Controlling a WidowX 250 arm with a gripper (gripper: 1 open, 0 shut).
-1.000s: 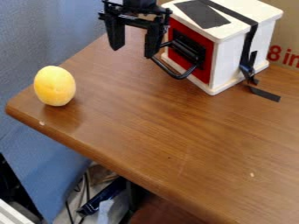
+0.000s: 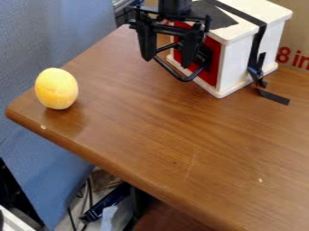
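My black gripper [image 2: 172, 41] hangs at the top centre, in front of the red front panel [image 2: 208, 69] of a white box [image 2: 241, 25]. Its fingers are near the black handle [image 2: 182, 72] on that panel; whether they touch it I cannot tell. The fingers look apart. A yellow egg-shaped object [image 2: 57, 88] sits near the left edge of the wooden table, well away from the gripper.
Black straps run over the box onto the table at its right. A cardboard box [image 2: 294, 45] stands behind at the right. A blue padded surface lies beyond the table's left edge. The table's front half is clear.
My gripper has moved right, toward the box's red front and its handle. The yellow object and the box look unmoved.
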